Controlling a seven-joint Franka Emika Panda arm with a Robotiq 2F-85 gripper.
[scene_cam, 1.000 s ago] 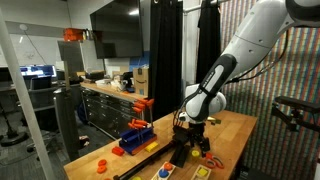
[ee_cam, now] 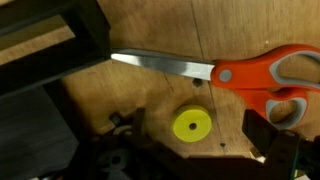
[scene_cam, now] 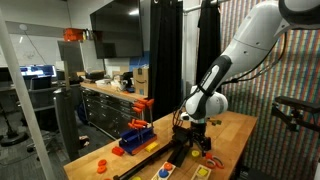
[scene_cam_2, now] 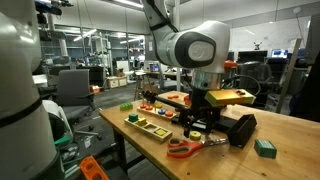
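A round yellow piece lies on the wooden table, between the two black fingers of my open gripper as the wrist view looks down. The gripper appears to hold nothing. Orange-handled scissors lie just beyond the piece, their blades pointing left. Exterior view 2 shows the yellow piece under the gripper and beside the scissors. How much height separates fingertips and piece is hard to tell.
A black open container stands close to the gripper, and its edge fills the wrist view's upper left. A green block lies to the right. A wooden tray with coloured pieces is at left. The table's right side is mostly clear.
The arm has shifted slightly to the left in exterior view 1. The objects on the table appear unmoved.
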